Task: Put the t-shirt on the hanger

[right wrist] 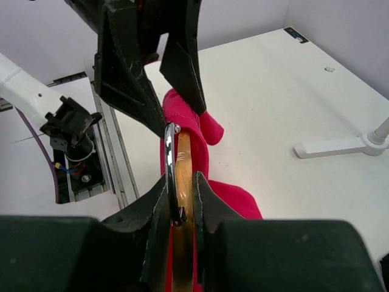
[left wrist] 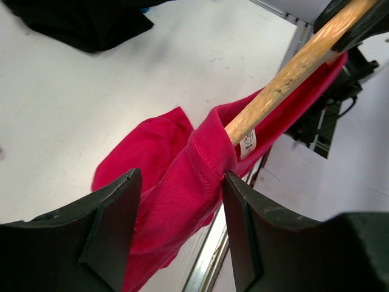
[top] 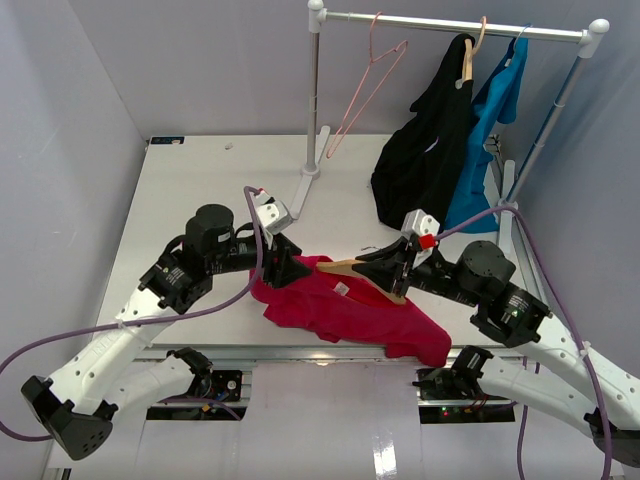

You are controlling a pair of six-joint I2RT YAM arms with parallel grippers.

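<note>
The red t-shirt [top: 360, 320] hangs in a bunch between my arms, a wooden hanger [top: 335, 267] reaching into it, with a white label [left wrist: 247, 143] beside the wood. My right gripper [top: 375, 268] is shut on the hanger, whose wood [right wrist: 184, 158] and metal hook [right wrist: 171, 173] run between its fingers. My left gripper [top: 285, 262] is at the hanger's left end, over the shirt; in its wrist view red fabric lies between and beyond its fingers, which look apart. Whether they grip the cloth is unclear.
A rail [top: 450, 22] at the back carries a pink empty hanger [top: 360, 85], a black garment [top: 425, 150] and a blue one [top: 480, 150]. The white table [top: 200, 200] is clear at the back left; the rack's foot [right wrist: 328, 148] stands beyond the shirt.
</note>
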